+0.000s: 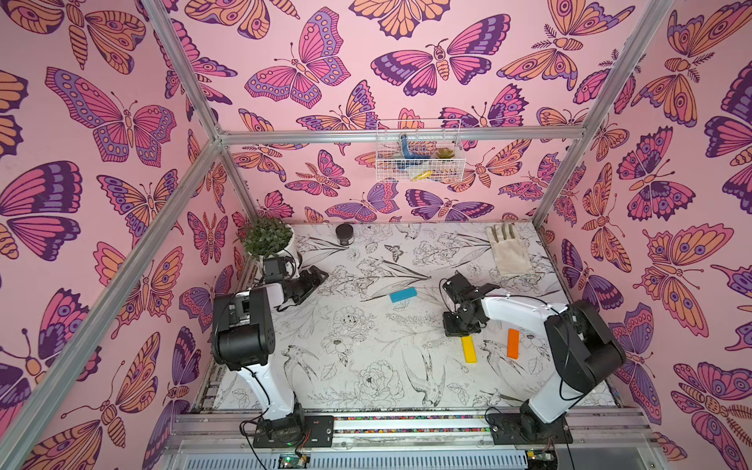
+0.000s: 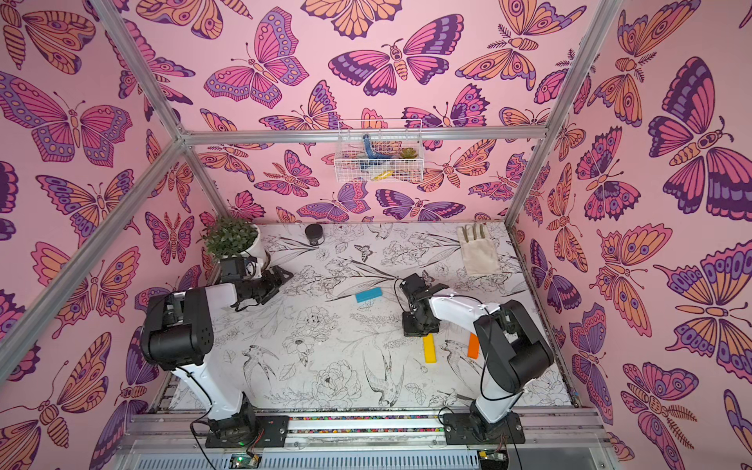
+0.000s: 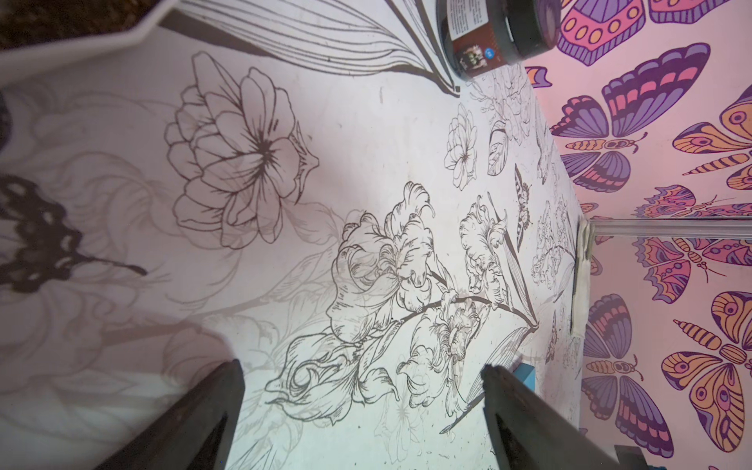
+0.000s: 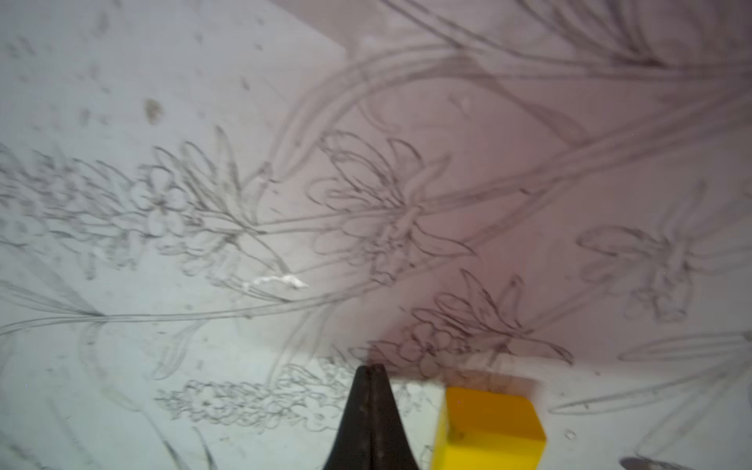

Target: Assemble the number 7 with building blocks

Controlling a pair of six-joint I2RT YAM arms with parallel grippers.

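On the table's right half lies the yellow block (image 1: 468, 349), its far end close by my right gripper. In the right wrist view the two fingers are shut against each other, with the yellow block (image 4: 492, 427) outside them, just to their right. An orange block (image 1: 513, 343) lies further right. Alone near the middle of the table is the blue block (image 1: 403, 294). My left gripper is open at the table's left, nothing between its fingers; a corner of the blue block (image 3: 525, 375) shows beyond it.
A potted plant (image 1: 267, 236) stands at the far left, beside the left arm. A dark jar (image 1: 344, 233) and a glove (image 1: 511, 252) lie towards the back. The front middle of the table is clear.
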